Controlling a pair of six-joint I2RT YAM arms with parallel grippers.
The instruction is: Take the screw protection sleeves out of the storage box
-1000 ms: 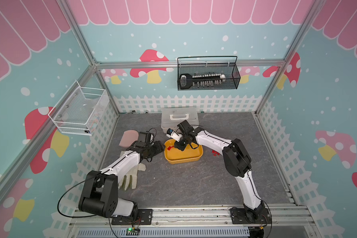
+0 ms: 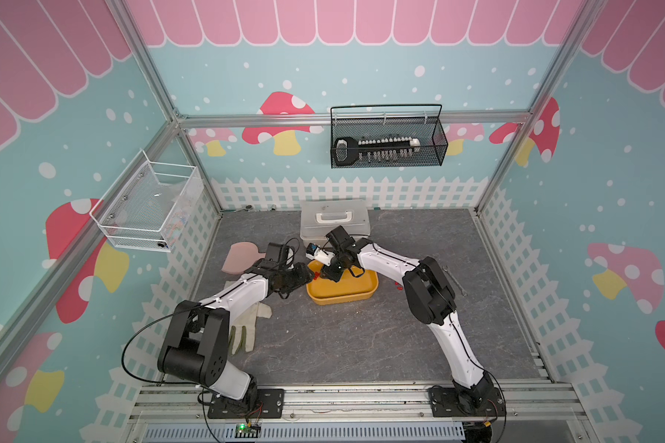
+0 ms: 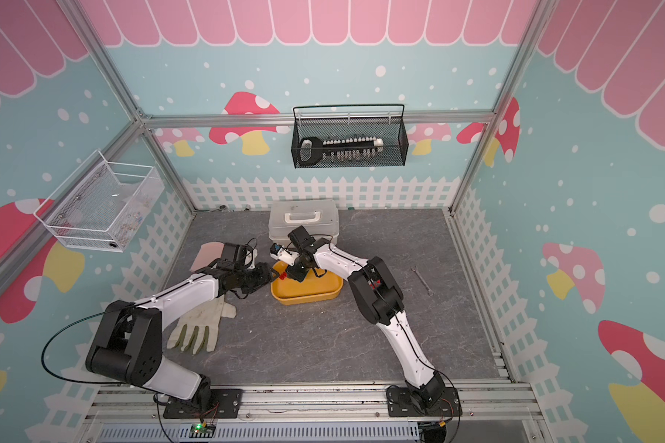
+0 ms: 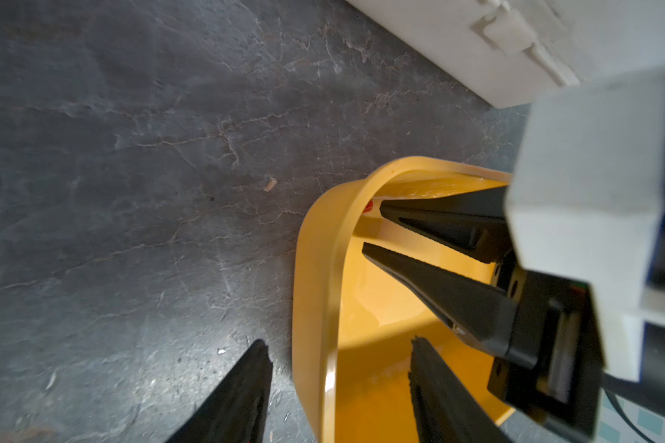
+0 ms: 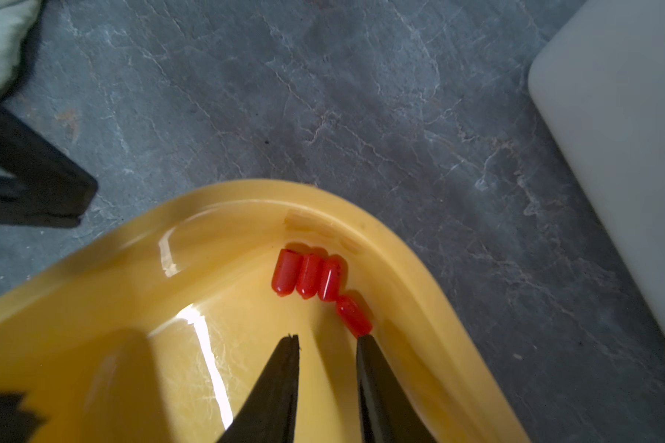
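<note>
Several short red sleeves (image 5: pixel 309 276) lie on the floor of the yellow box (image 5: pixel 221 193), in its corner against the wall. My right gripper is over the box, fingers parted, with the sleeves just beyond its tips and nothing between them. In the left wrist view, the right gripper's dark fingers (image 4: pixel 436 291) reach into the box (image 4: pixel 325 295) and mostly hide the sleeves; only a bit of red sleeve (image 4: pixel 368 206) shows. My left gripper is open at the box's left wall, one finger on either side of the rim as seen there, empty.
A grey lidded case (image 2: pixel 334 221) stands close behind the box. Gloves (image 2: pixel 247 325) lie left under the left arm. Small red pieces (image 2: pixel 398 285) and a wrench (image 2: pixel 454 280) lie to the right. The front tabletop is clear.
My left gripper has come rightward to the box's left edge. The right gripper has shifted slightly left, towards the sleeves, which stay in the box.
</note>
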